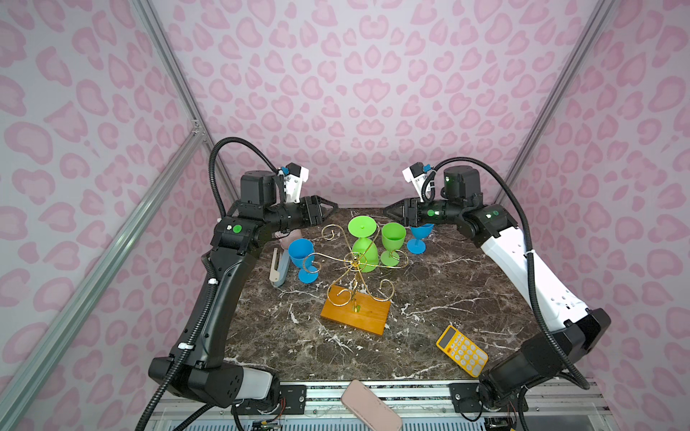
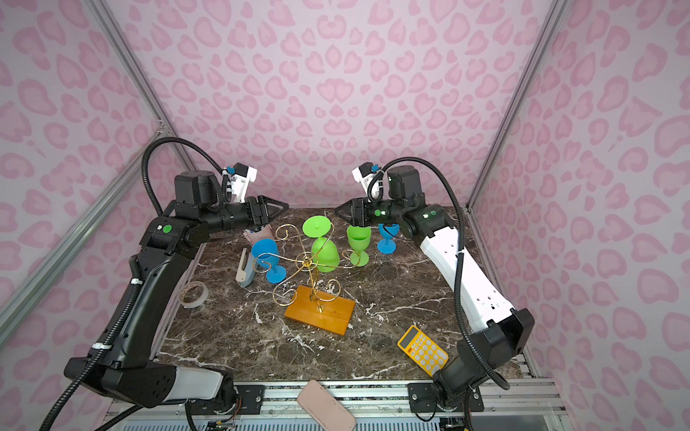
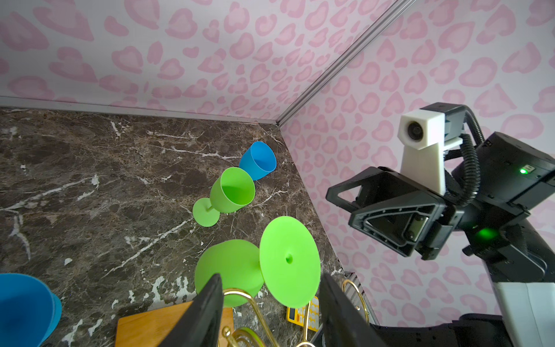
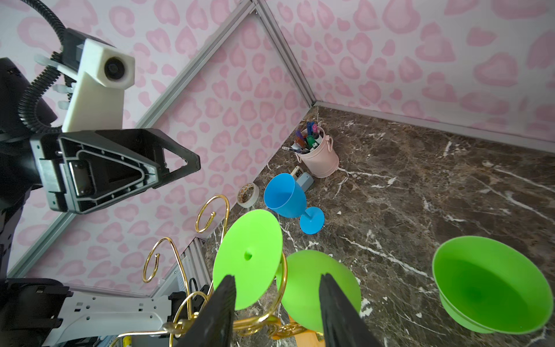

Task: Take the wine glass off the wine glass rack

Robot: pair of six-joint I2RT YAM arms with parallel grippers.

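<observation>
A green wine glass (image 1: pixel 363 251) hangs upside down on the gold rack (image 1: pixel 355 262), its round base (image 1: pixel 362 225) uppermost, above a wooden block (image 1: pixel 359 316). My left gripper (image 1: pixel 322 207) is raised at the rack's upper left; in the left wrist view its blurred fingertips stand apart above the rack, with no object clearly between them. My right gripper (image 1: pixel 399 209) hangs above the rack's right, near the hanging glass; in the right wrist view its fingers are apart, with the glass beyond them.
An upright green glass (image 2: pixel 358 238) and blue glasses (image 2: pixel 264 253) (image 2: pixel 386 242) stand around the rack. A pen cup (image 4: pixel 318 156), tape (image 4: pixel 247 195) and calculator (image 2: pixel 422 350) are also on the table. The marble top is clear at the front left and middle right.
</observation>
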